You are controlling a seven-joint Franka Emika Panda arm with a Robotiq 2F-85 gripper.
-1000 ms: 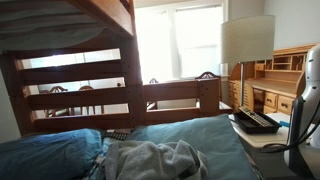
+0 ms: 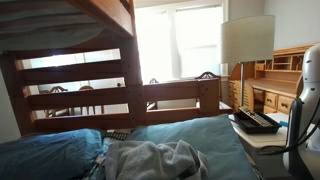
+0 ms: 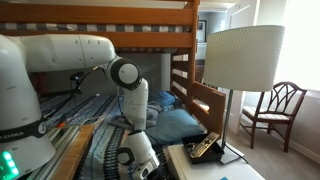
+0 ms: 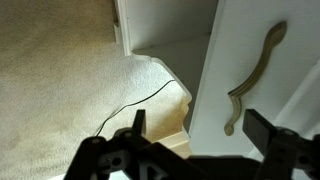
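In the wrist view my gripper stands open, its dark fingers (image 4: 137,122) wide apart with nothing between them. Beyond them is a piece of white furniture with a pale flat front (image 4: 225,95). A curved, brass-coloured handle (image 4: 262,65) is fixed to that front, past the right-hand finger. Left of the front lies an open recess (image 4: 178,60) with a white edge. Exterior view 2 shows the white end of the arm (image 3: 135,150) low beside the white nightstand top (image 3: 205,165); the fingertips cannot be made out there.
Beige carpet (image 4: 60,70) fills the wrist view's left side, with a thin black cable (image 4: 135,103) across it. On the nightstand are a lamp (image 3: 240,58) and a black tray (image 3: 203,146). The bed with blue bedding (image 2: 200,135) lies alongside.
At the right edge of exterior view 1, the white arm part has shifted slightly, and dark cables show more beside it. The bed, lamp and tray look unchanged.
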